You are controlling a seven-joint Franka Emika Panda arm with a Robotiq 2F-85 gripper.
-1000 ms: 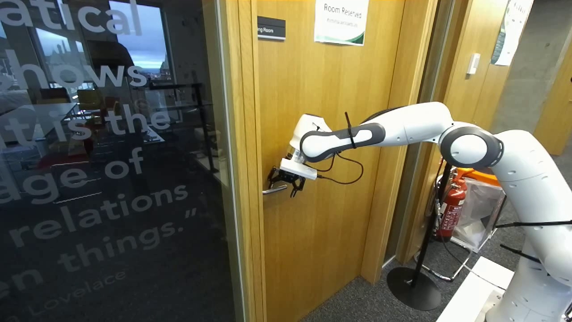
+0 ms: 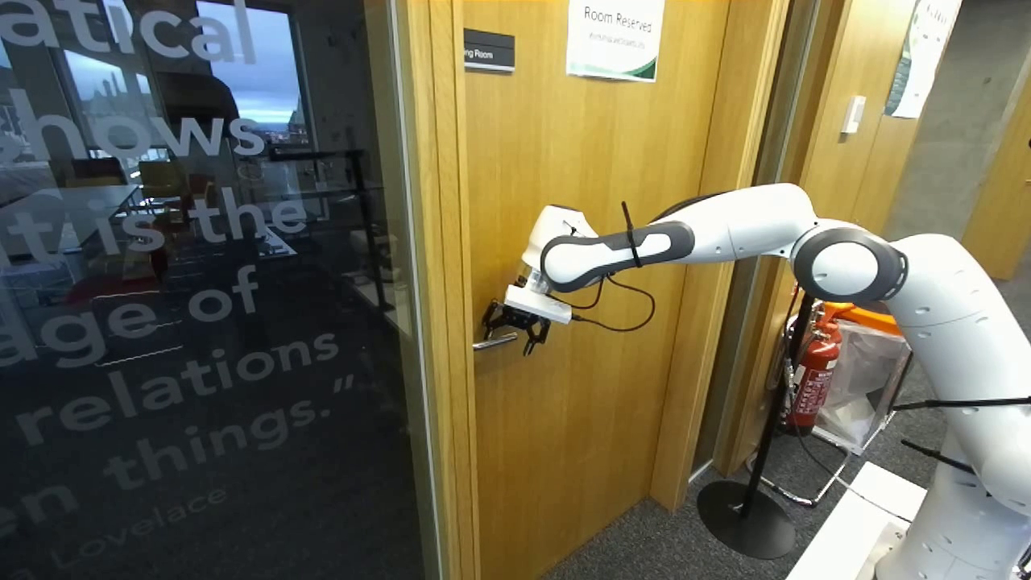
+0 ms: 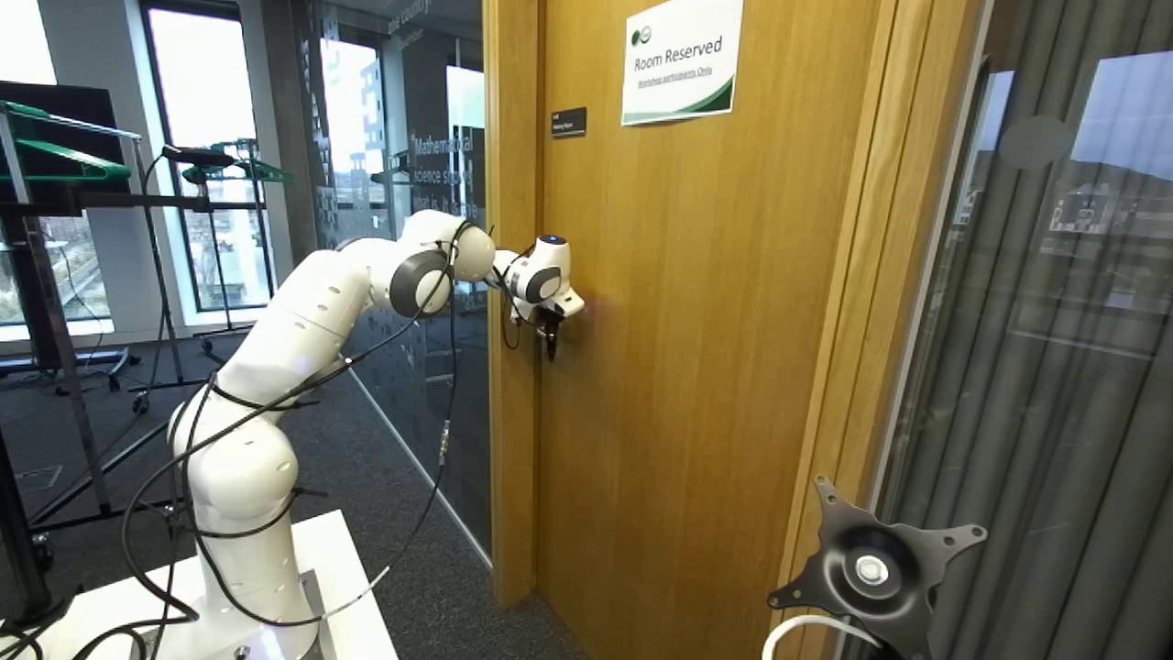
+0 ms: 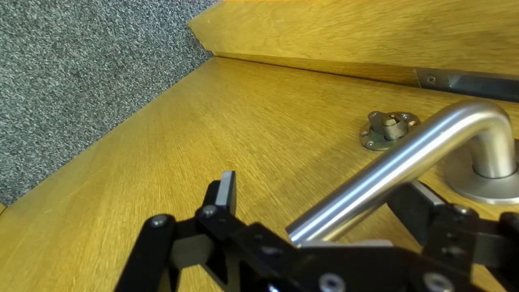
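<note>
The wooden door (image 2: 599,242) stands closed in its frame. Its brushed-metal lever handle (image 4: 408,165) crosses the right part of the wrist view, sloping down to its free end. My gripper (image 2: 513,334) is at the handle, close to the door face. In the wrist view the gripper has its fingers wide apart, with the lever's free end between them. The lever passes in front of the right finger and hides part of it; whether they touch I cannot tell. The left finger (image 4: 225,192) is clear of the metal.
A small lock turn (image 4: 389,127) sits on the door beside the handle. The door frame (image 2: 445,290) and dark glass wall (image 2: 213,435) stand left of the door. A black pole's round base (image 2: 744,520) and a red fire extinguisher (image 2: 813,377) are at right.
</note>
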